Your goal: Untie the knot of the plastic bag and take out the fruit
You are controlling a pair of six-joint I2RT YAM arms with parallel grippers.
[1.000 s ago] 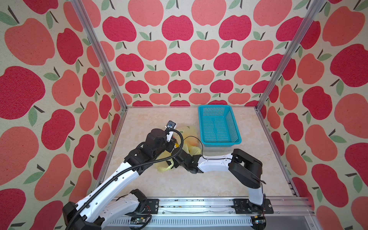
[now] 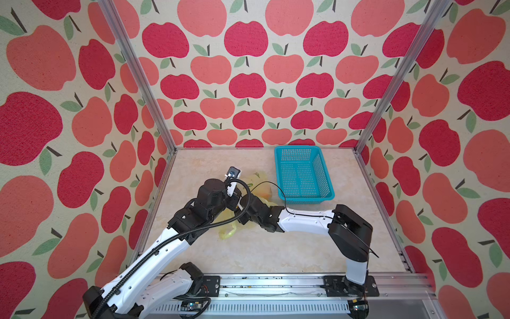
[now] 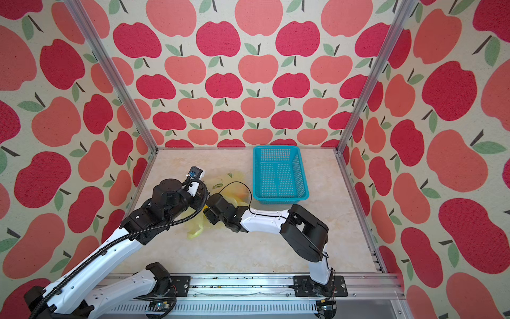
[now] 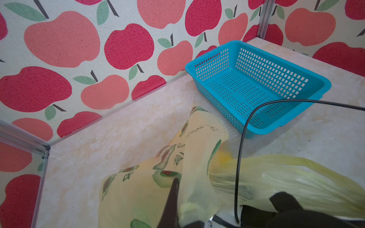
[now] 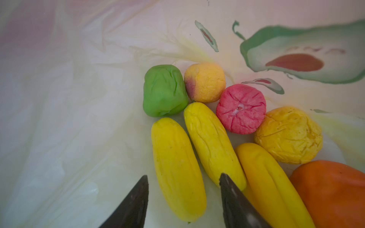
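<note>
Pale yellow plastic bag (image 4: 136, 197), printed with avocados, is spread open. Its raised edge comes up to my left gripper, which is shut on the film. Inside, in the right wrist view, lie a long yellow fruit (image 5: 178, 171), another yellow one (image 5: 214, 144), a green fruit (image 5: 164, 91), a peach (image 5: 205, 82), a pink fruit (image 5: 241, 108), a round yellow fruit (image 5: 289, 134) and an orange-red one (image 5: 330, 193). My right gripper is among them; its fingers stand apart, with the nearest long yellow fruit seen between them. Whether they touch it cannot be told.
An empty blue basket (image 2: 301, 175) stands at the back right of the table. The left arm (image 2: 196, 212) and right arm (image 2: 308, 220) meet closely over the bag. A black cable (image 4: 243, 144) loops from the right arm. Right front table is clear.
My right gripper moved up and slightly toward the back over the last second. The left arm has hardly moved.
</note>
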